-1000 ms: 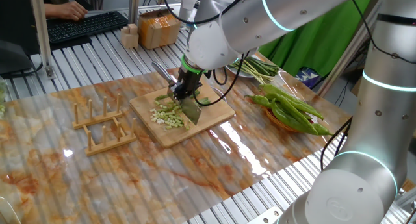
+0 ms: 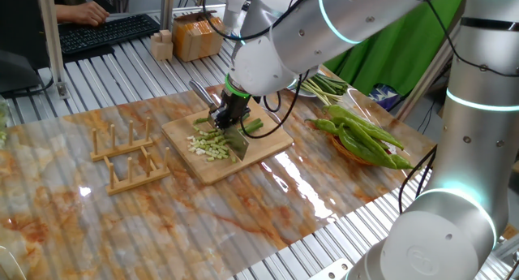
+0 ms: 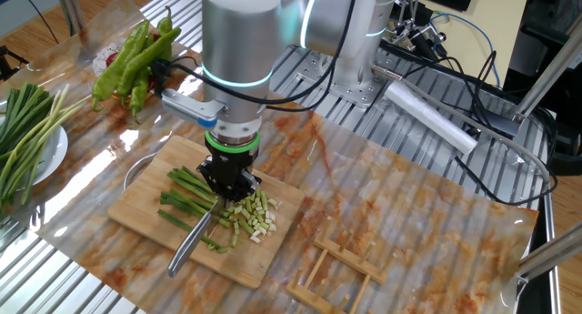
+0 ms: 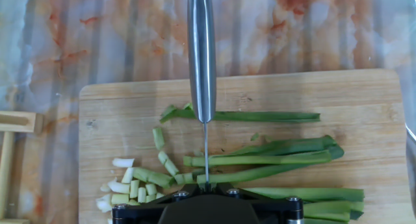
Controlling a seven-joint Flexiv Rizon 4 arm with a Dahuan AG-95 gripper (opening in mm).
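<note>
A knife with a silver handle (image 4: 203,55) is held in my gripper, which is shut on it. Its wide blade (image 2: 236,143) stands edge-down among green stalks on the wooden cutting board (image 2: 208,171). Whether the edge touches the board is hidden. Long uncut green stalks (image 4: 273,160) lie on one side of the blade in the wrist view. On the other side are short cut pieces (image 4: 133,188), pale green and white. From the second exterior side, my gripper (image 3: 227,185) sits low over the stalks, the handle sloping toward the board's near edge.
A wooden peg rack (image 2: 130,162) stands beside the board. Green peppers (image 2: 357,138) fill a basket on the opposite side, and a plate of long greens (image 3: 32,141) lies beyond. Bare marbled tabletop (image 2: 186,231) is in front.
Over the last second the gripper and knife have come down slightly and shifted a little across the stalks. The knife stays in the grip; the board and rack have not moved.
</note>
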